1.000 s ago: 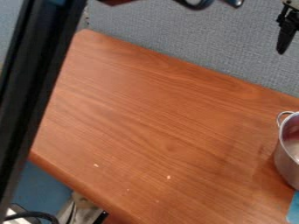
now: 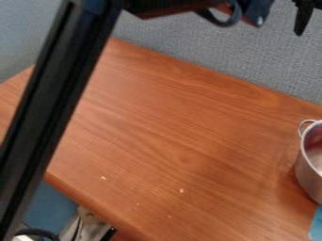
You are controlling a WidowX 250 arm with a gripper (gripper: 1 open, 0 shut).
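A dark gripper (image 2: 302,14) pokes in at the top right edge, above the back of the table, only its lower finger part visible, so its fingers are hard to read. A steel pot (image 2: 311,168) with a wire handle sits at the right edge of the wooden table (image 2: 164,141), partly cut off by the frame.
The black link of my arm runs down the left side. A grey partition (image 2: 214,47) stands behind the table. A blue item (image 2: 314,222) lies at the lower right corner. The middle of the tabletop is clear.
The gripper has risen toward the top edge, and more of the arm shows at the top centre, lower than before. The pot stays in place.
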